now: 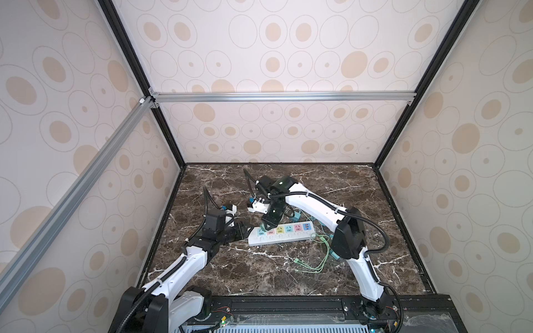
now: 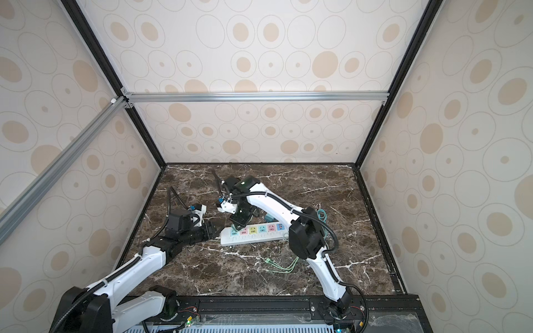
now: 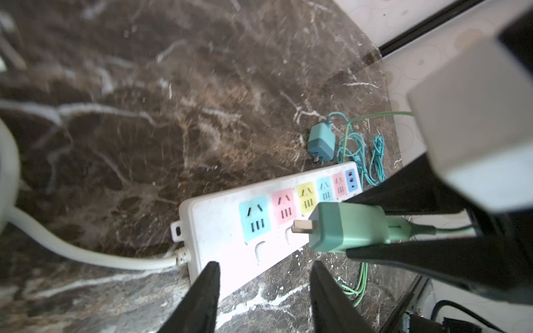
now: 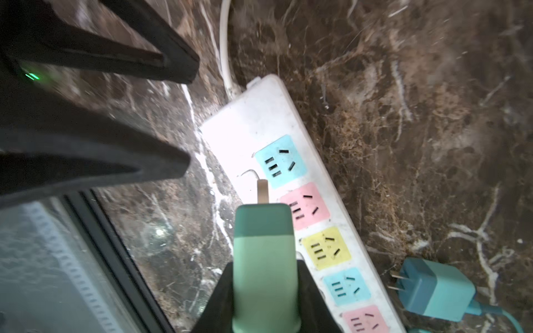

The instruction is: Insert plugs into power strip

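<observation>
A white power strip with coloured sockets lies mid-table. My right gripper is shut on a green plug, holding it over the strip near the pale blue and pink sockets at its left end, prongs pointing out from the fingers. My left gripper is part open at the strip's left end, nothing visible between its fingers. In the right wrist view its dark fingers reach in from the upper left. A teal plug lies on the table behind the strip.
The strip's white cable runs off from its left end. Teal cable coils lie at the right, and a green cable lies in front. The back and sides of the marble table are mostly clear.
</observation>
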